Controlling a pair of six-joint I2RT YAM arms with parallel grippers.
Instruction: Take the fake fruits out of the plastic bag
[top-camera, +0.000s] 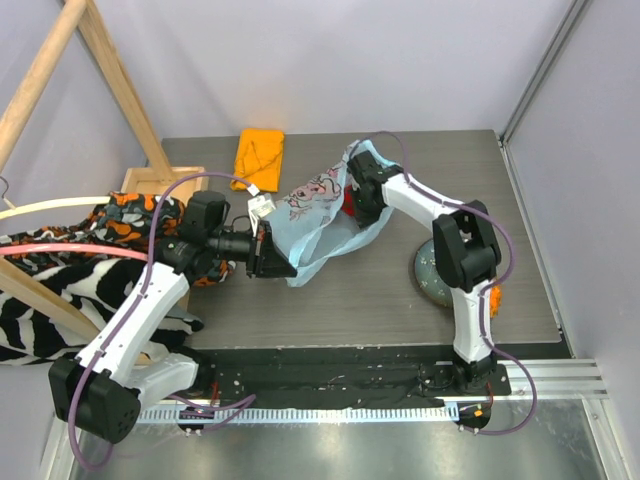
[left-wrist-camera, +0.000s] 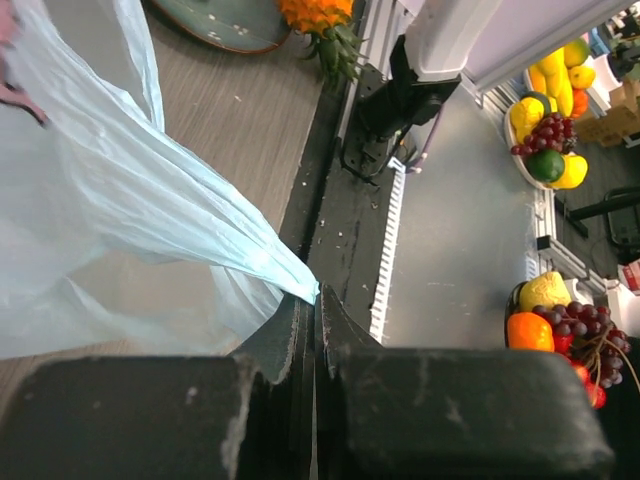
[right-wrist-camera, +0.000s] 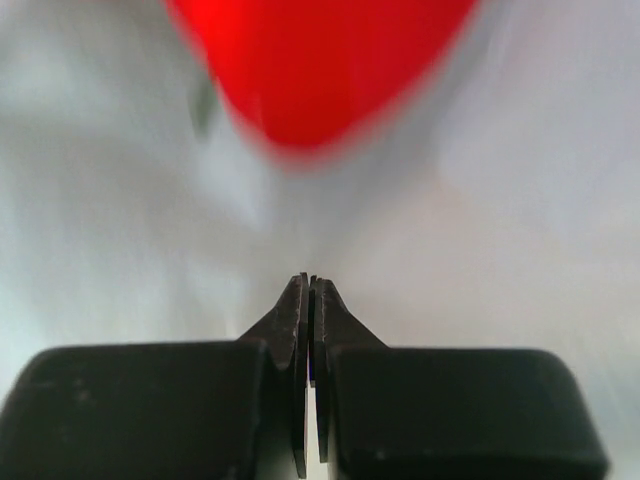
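Note:
The pale blue plastic bag lies open at mid-table, its side drawn up to the left. My left gripper is shut on a gathered fold of the bag's edge. A red fruit is inside the bag, blurred in the right wrist view. Below it there, my right gripper is shut with nothing between its fingertips, the fruit beyond them and apart. From the top, the right gripper reaches into the bag and only a bit of red shows beside it; other contents are hidden.
At the table's right stands a grey-green plate, partly under the right arm, with an orange pineapple beside it. An orange cloth lies at the back left. The front middle of the table is clear.

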